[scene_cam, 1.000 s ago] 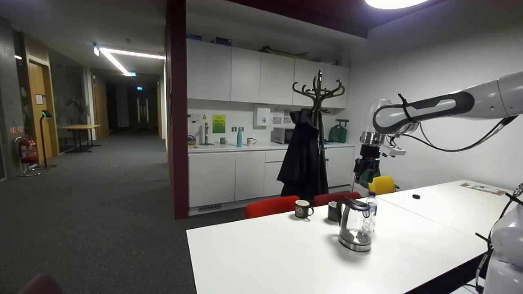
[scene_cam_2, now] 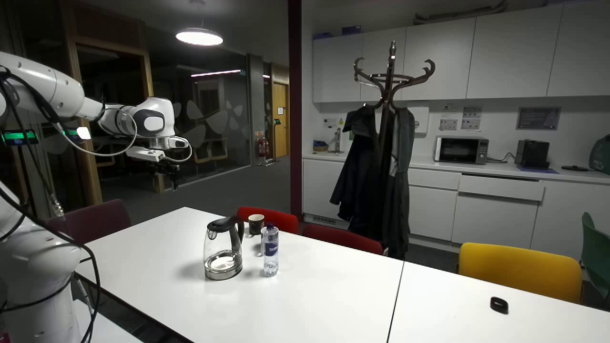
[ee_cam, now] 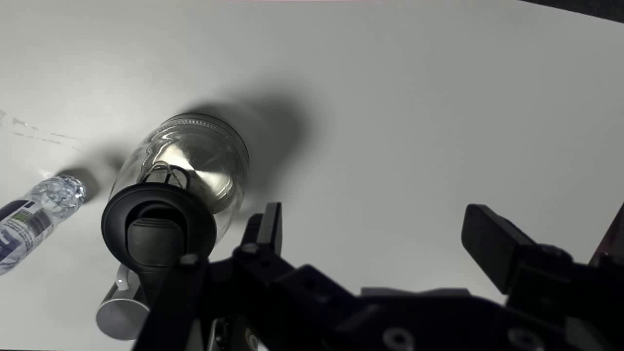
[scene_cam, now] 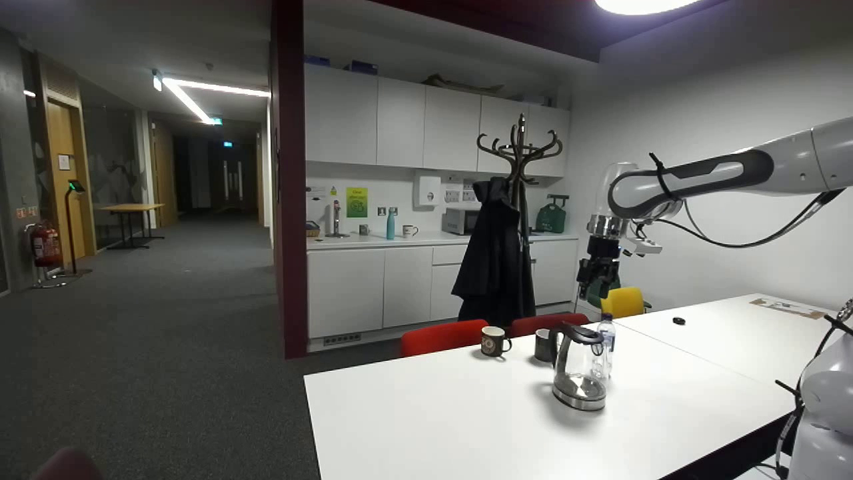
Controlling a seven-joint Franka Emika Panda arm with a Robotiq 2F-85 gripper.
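A glass kettle (scene_cam: 580, 369) with a black lid and handle stands upright on the white table. Close beside it is a clear water bottle (scene_cam_2: 270, 254) with a blue cap. Two dark mugs stand near the far edge: one mug (scene_cam: 493, 341) to the left, another mug (scene_cam: 545, 345) partly behind the kettle. High above the table hangs my gripper, its fingers wide apart with nothing between them. In the wrist view the kettle's lid (ee_cam: 158, 225) lies left of the gripper, and black finger parts cover some of its handle.
Red chairs (scene_cam: 445, 337) and a yellow chair (scene_cam_2: 519, 270) line the table's far side. A small black object (scene_cam_2: 499, 305) lies on the table. The table's left part in exterior view 1 is bare.
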